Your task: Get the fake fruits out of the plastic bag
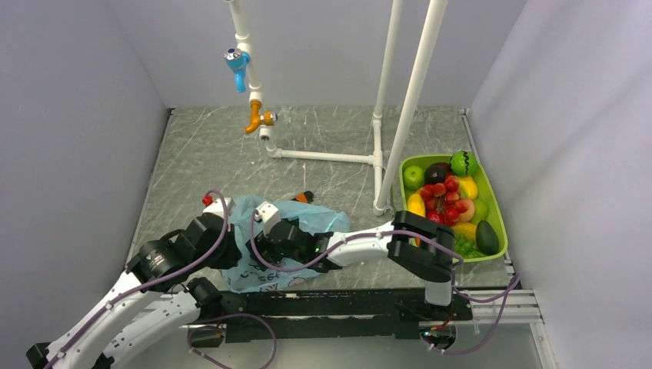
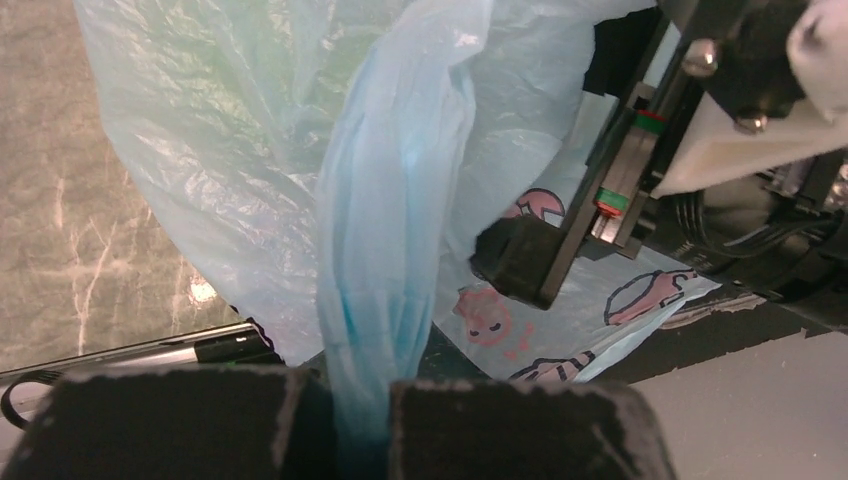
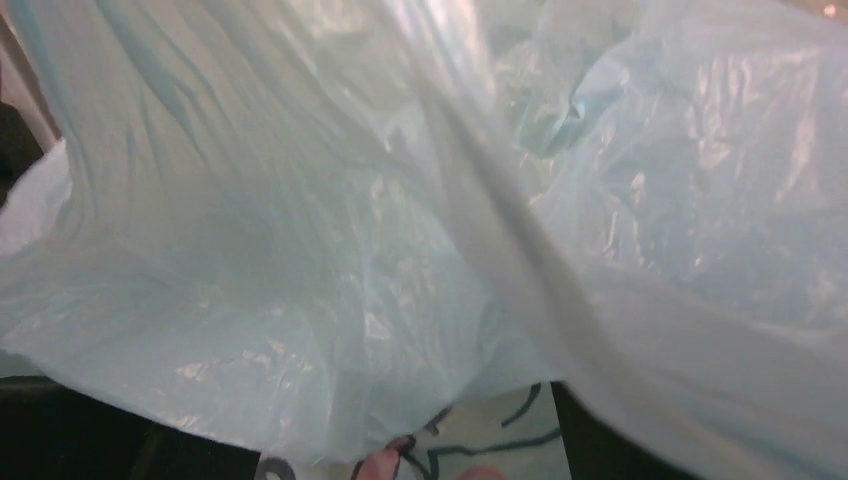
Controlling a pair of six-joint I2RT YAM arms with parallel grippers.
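Observation:
The pale blue plastic bag (image 1: 323,221) lies crumpled at the front middle of the counter in the top view. My left gripper is shut on a gathered strip of its film, which rises between the fingers. At the bag's front side is my right gripper, its dark fingers (image 2: 515,262) beside the film in the left wrist view. Its fingers stand open, with loose film draped across the right wrist view; no fruit shows between them. A faint green tint shows through the bag in the left wrist view, its source hidden.
A green basket (image 1: 503,231) full of fake fruits stands at the right. White pipes (image 1: 323,156) rise behind the bag. An orange-and-black object (image 1: 304,197) lies at the bag's back edge. Counter space at the back left is clear.

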